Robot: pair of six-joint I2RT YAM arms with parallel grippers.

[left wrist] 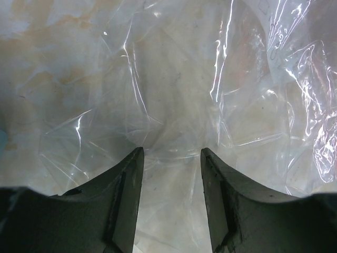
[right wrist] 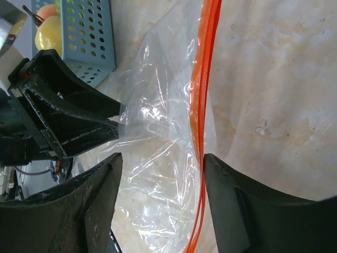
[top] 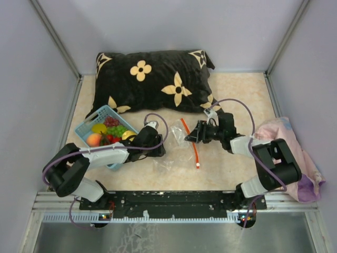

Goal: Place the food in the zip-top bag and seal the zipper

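Observation:
The clear zip bag (top: 174, 150) lies flat on the table, its orange zipper strip (top: 195, 154) along the right side. My left gripper is part open low over the bag's clear film; whether film sits between its fingertips is unclear. My right gripper is open at the zipper end, the orange strip (right wrist: 202, 79) running beside its right fingertip. A blue basket (top: 84, 126) of food, including red grapes, green grapes, an orange fruit and yellow items, stands left of the bag, partly under my left arm.
A black flowered cushion (top: 147, 79) lies along the back. A pink cloth (top: 300, 163) is at the right edge. Bare table (top: 247, 95) shows at the back right and in front of the bag.

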